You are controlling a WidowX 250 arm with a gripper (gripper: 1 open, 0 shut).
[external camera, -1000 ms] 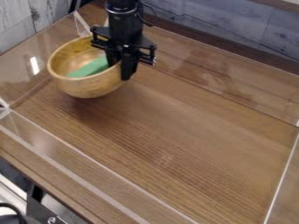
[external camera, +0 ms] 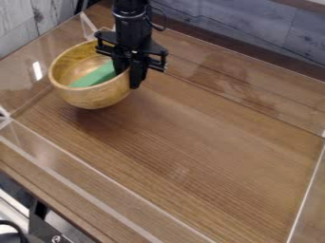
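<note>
A yellow-tan bowl with a green item inside is in the upper left of the camera view, tilted toward the camera. My black gripper is shut on the bowl's right rim. Its fingertips are partly hidden at the rim.
The wooden table is clear across the middle, right and front. Light walls edge it at the back and left, and dark cables show at the lower-left corner.
The bowl and gripper have shifted only slightly over the last second, with the bowl staying in the gripper's hold.
</note>
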